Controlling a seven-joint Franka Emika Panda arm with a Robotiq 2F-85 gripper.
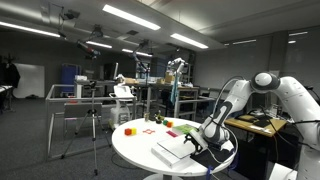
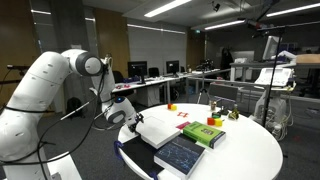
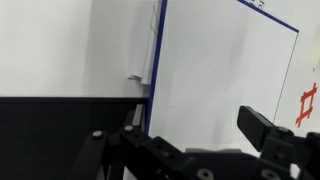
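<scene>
A flat white panel with a blue edge fills the middle of the wrist view. My gripper is over its near part with its dark fingers spread, one close to the blue edge and the other over to the right. In exterior view 2 the white panel lies beside a dark open tray-like box, and my gripper is low at the panel's left end. Exterior view 1 shows the gripper close over the white panel. Contact between fingers and panel cannot be made out.
A green box lies behind the dark box on the round white table. Small red and yellow items sit farther back. The table's right side is clear in exterior view 2. A tripod stands beyond the table.
</scene>
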